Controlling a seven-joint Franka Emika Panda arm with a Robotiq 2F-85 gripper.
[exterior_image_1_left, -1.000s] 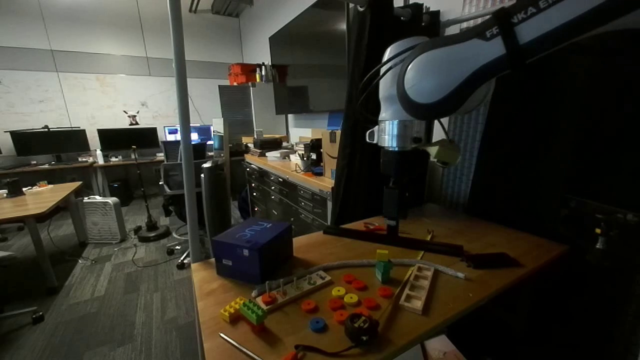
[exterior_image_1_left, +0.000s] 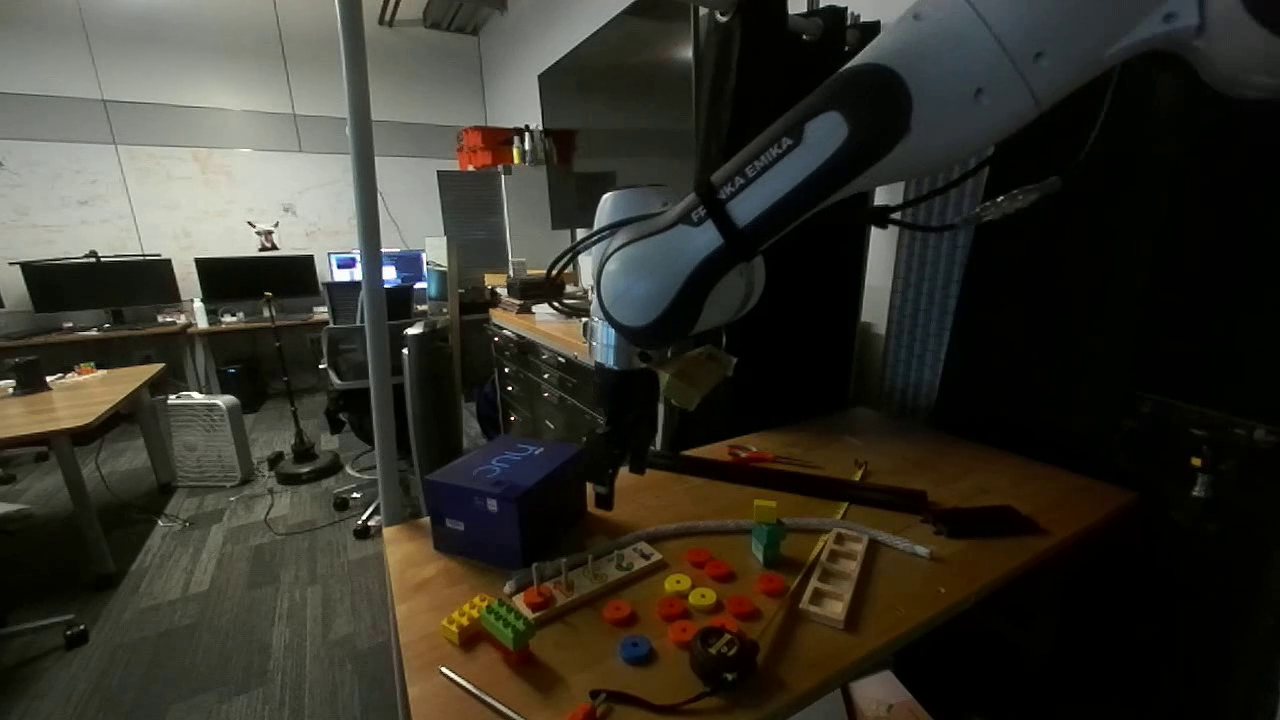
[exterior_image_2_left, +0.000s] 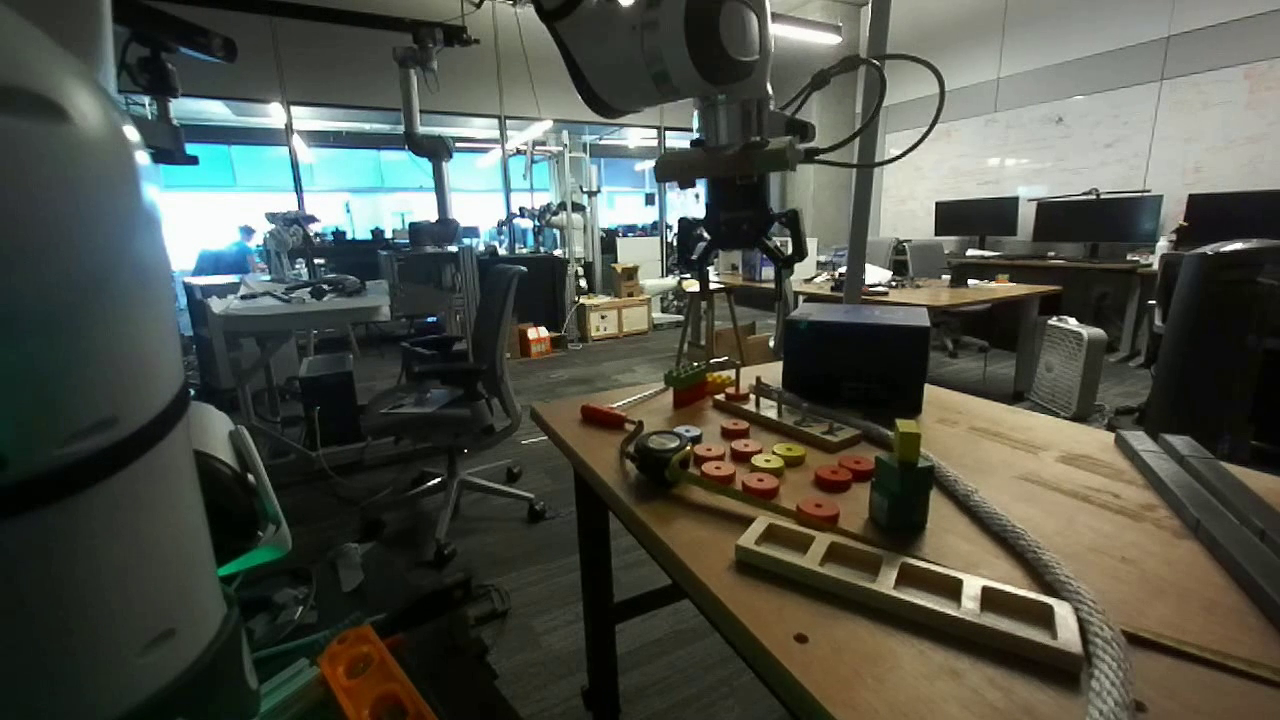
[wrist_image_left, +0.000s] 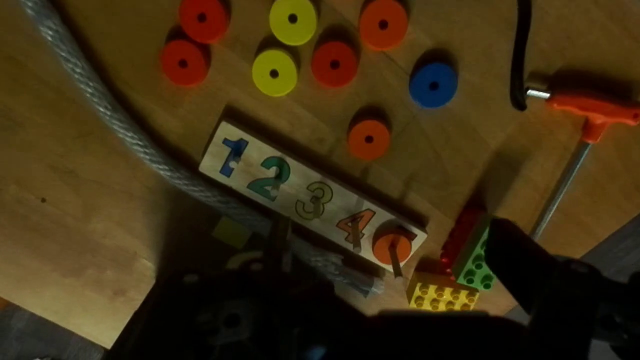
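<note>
My gripper (exterior_image_2_left: 734, 294) hangs above the table near the dark blue box (exterior_image_1_left: 510, 498), open with nothing between its fingers. In the wrist view its two dark fingers stand wide apart at the lower edge. A wooden peg board (wrist_image_left: 294, 198) with painted numbers 1 to 4 lies beyond them, and an orange disc (wrist_image_left: 393, 246) sits around its end peg. Several loose discs lie flat farther off: red ones, two yellow, including one yellow disc (wrist_image_left: 274, 72), a blue disc (wrist_image_left: 433, 85) and an orange disc (wrist_image_left: 369, 139).
A grey rope (wrist_image_left: 141, 141) runs alongside the board. Near the board's end are yellow bricks (wrist_image_left: 441, 294) and green bricks (wrist_image_left: 477, 264). A tape measure (exterior_image_1_left: 723, 656), a stacked brick tower (exterior_image_1_left: 767, 540) and a wooden tray (exterior_image_2_left: 912, 582) with square hollows also occupy the table.
In exterior view 1 the arm and gripper have swung left from above the dark bar to beside the blue box. The objects on the table look unmoved.
</note>
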